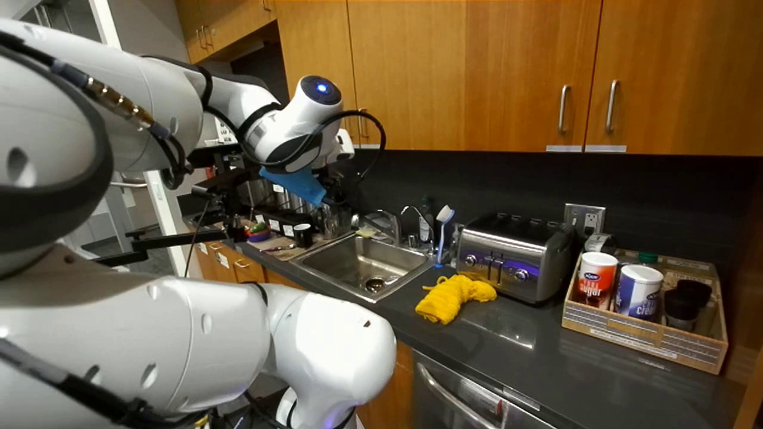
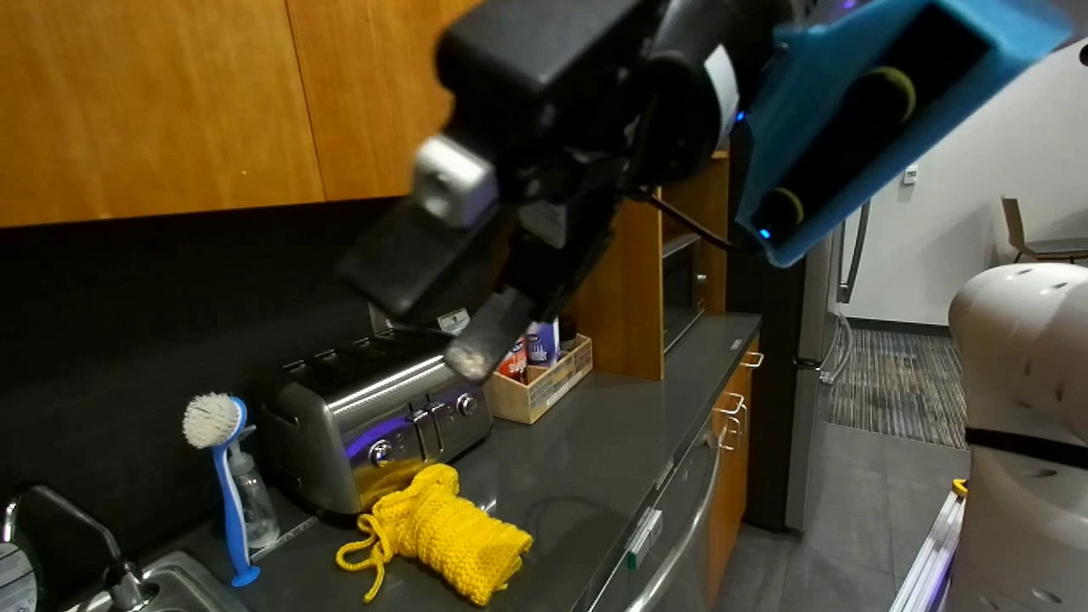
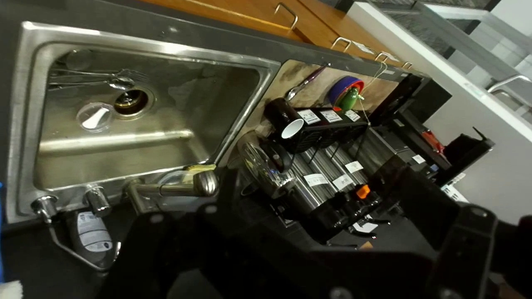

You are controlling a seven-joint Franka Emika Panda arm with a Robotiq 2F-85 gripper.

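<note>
High over the counter, my gripper stands open, nothing between its fingers. In the wrist view the dark gripper spreads across the bottom, above the sink side of the counter. A crumpled yellow knitted cloth lies on the counter in front of the toaster, well apart from the gripper. The steel sink holds some cutlery and a small clear round item. Exterior view 1 mostly hides the gripper's fingers against the dark background.
Beside the sink stand a black mug, metal dispensers and a purple bowl. The faucet and a blue brush rise at the sink's back. A box of canisters stands right of the toaster. The front counter is clear there.
</note>
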